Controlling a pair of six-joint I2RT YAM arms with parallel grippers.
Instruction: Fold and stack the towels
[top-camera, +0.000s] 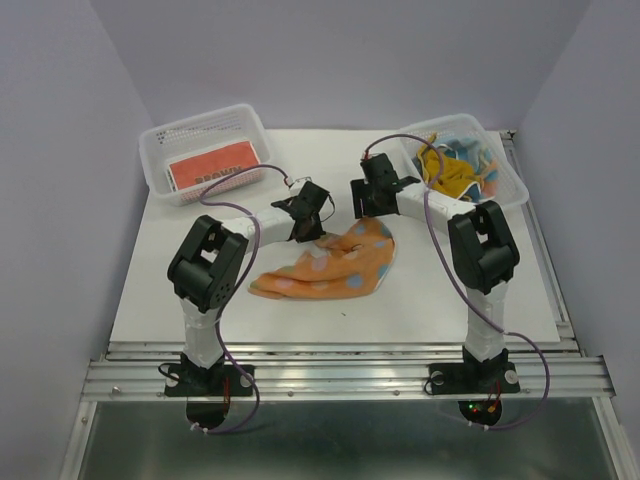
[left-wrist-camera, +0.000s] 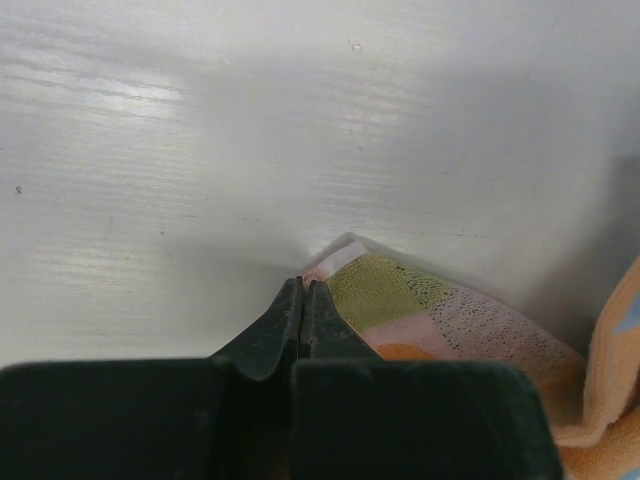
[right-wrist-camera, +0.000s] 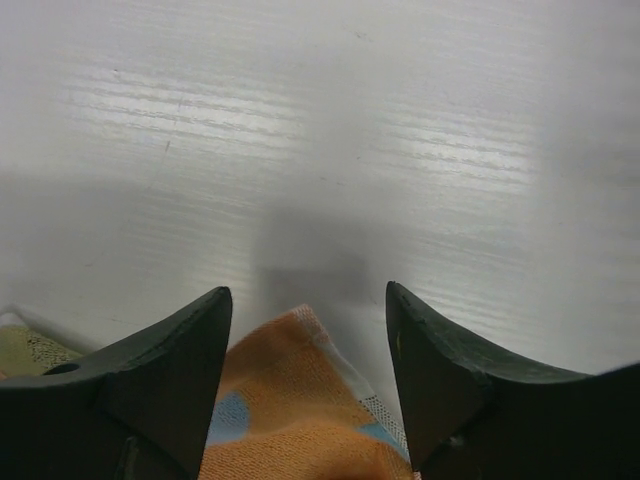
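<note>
An orange towel with coloured dots (top-camera: 330, 270) lies crumpled mid-table between the arms. My left gripper (top-camera: 316, 234) is shut at its upper left corner, where a pale, multicoloured hem (left-wrist-camera: 390, 300) reaches the fingertips; whether cloth is pinched between them is hard to tell. My right gripper (top-camera: 365, 208) stands part open just over another raised corner (right-wrist-camera: 300, 375) of the towel, at its upper right, with that corner between and below the fingers.
A white basket (top-camera: 150, 150) at back left holds a folded red towel (top-camera: 212, 163). Another basket (top-camera: 508, 180) at back right holds several loose yellow and blue towels (top-camera: 450, 175). The table's front is clear.
</note>
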